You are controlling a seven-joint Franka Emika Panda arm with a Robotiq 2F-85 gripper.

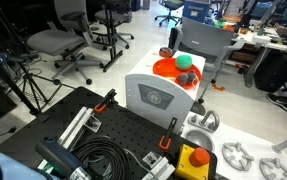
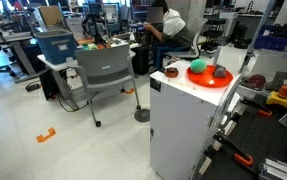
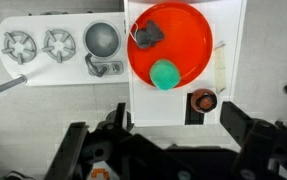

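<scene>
Seen from above in the wrist view, a round red plate (image 3: 198,38) lies on a white surface. On it sit a green round object (image 3: 165,74) and a dark grey lump (image 3: 148,36). Just off the plate's edge stands a small brown round item (image 3: 204,100). My gripper is open, its dark fingers (image 3: 111,148) wide apart at the bottom of the wrist view, with nothing between them. It hangs above and to the near side of these things, touching none.
Left of the plate in the wrist view are a small sink (image 3: 102,40) with a tap and toy stove burners (image 3: 59,44). A light strip (image 3: 220,68) lies at the white surface's right side. In the second exterior view, a grey chair (image 2: 105,75) stands behind the white cabinet (image 2: 183,125).
</scene>
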